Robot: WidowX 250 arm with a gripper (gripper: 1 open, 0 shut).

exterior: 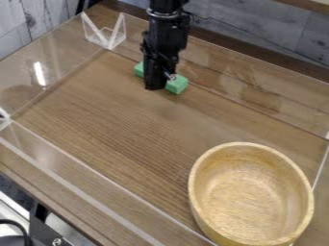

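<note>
My black gripper [157, 77] is near the back middle of the wooden table [115, 135], low over a green object [176, 85] that shows on both sides of it. The fingers look shut; whether they touch the green object, I cannot tell.
A large pale yellow round bowl [251, 197] sits at the front right. A clear angular plastic piece [103, 32] is at the back left. Grey walls stand behind. The table's middle and left are bare.
</note>
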